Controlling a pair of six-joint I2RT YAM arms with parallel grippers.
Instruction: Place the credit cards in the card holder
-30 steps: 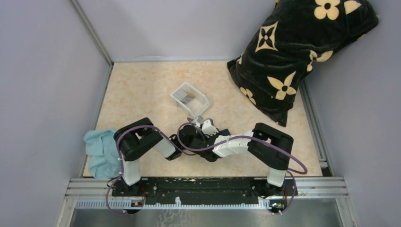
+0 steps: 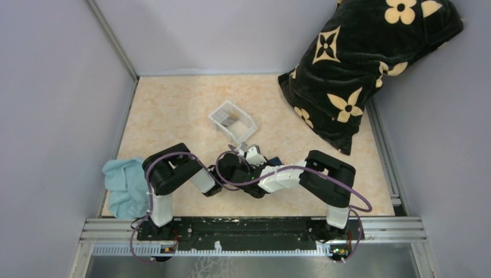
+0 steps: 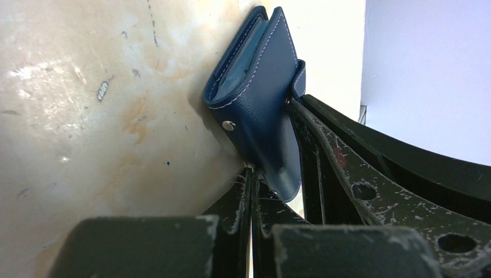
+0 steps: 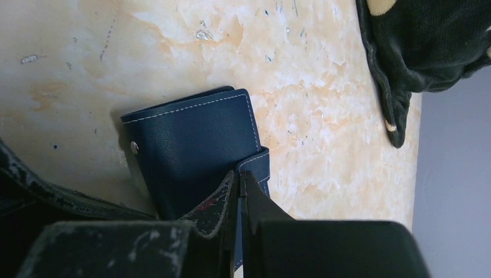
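Observation:
The dark blue card holder rests on the table, its clear sleeves showing between the covers. In the right wrist view, my right gripper is shut with its tips at the edge of the holder's closing strap; whether any strap is pinched cannot be seen. My left gripper is also shut, its tips against or just beside the holder's lower side, nothing visible between them. From above, the arms hide most of the holder; one blue corner shows. Greyish flat pieces, possibly cards, lie in the white tray.
A light blue cloth lies at the table's left edge. A large black patterned cushion covers the back right corner. Both arms meet closely at the front middle. Bare table lies at the back left and right of the holder.
Both forearms have shifted very slightly, the left arm's elbow to the right and the right arm's to the left. Tray, cloth and cushion have stayed in place.

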